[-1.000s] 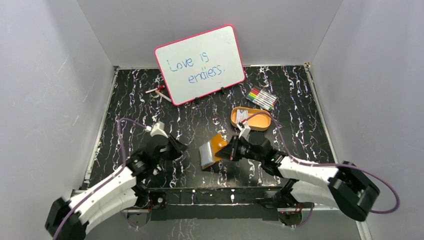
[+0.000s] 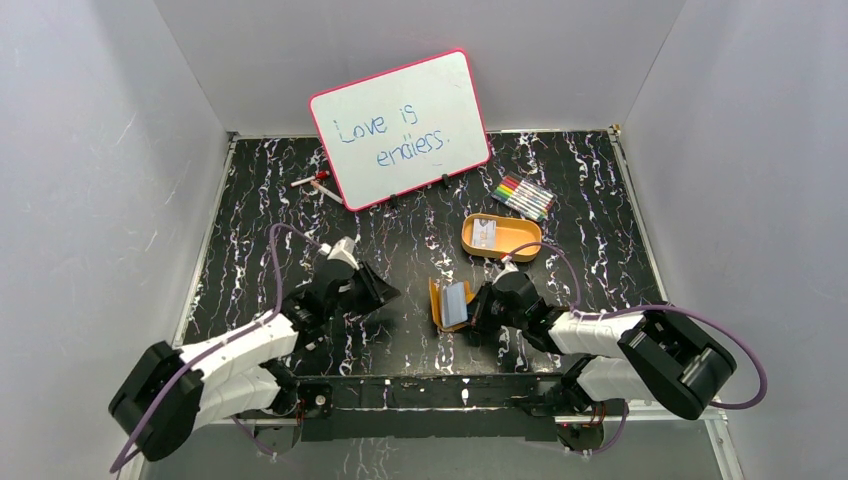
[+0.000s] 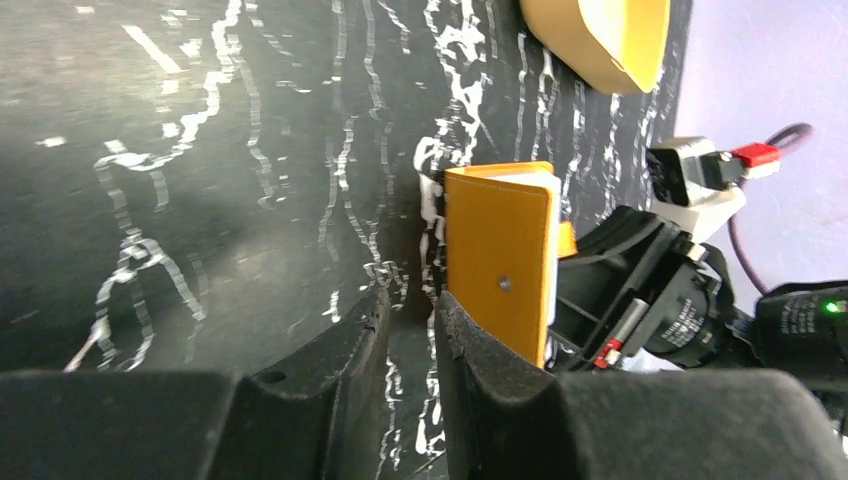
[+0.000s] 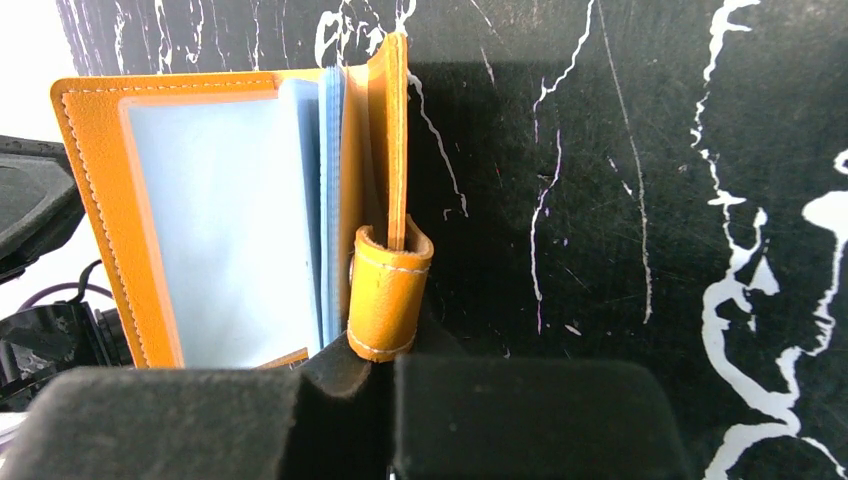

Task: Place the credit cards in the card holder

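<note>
Near the front middle of the table, the orange card holder (image 2: pixel 438 306) stands partly unfolded, its clear sleeves (image 4: pixel 215 220) showing. My right gripper (image 2: pixel 476 313) is shut on one of its covers, by the strap (image 4: pixel 385 300) in the right wrist view. To the left of the holder, my left gripper (image 2: pixel 388 292) is apart from it, partly open with an empty narrow gap between its fingers. The left wrist view shows the holder's outer cover with a snap stud (image 3: pixel 504 284) just beyond those fingertips. Pale cards (image 2: pixel 484 233) lie in the orange tray.
Behind my right gripper stands the orange tray (image 2: pixel 521 254). Colored markers (image 2: pixel 524 197) lie past it, and a whiteboard (image 2: pixel 400 130) leans at the back with loose pens (image 2: pixel 325 190) beside it. The table's left middle is clear.
My right gripper has shifted slightly right with the holder. My left gripper has moved right, too.
</note>
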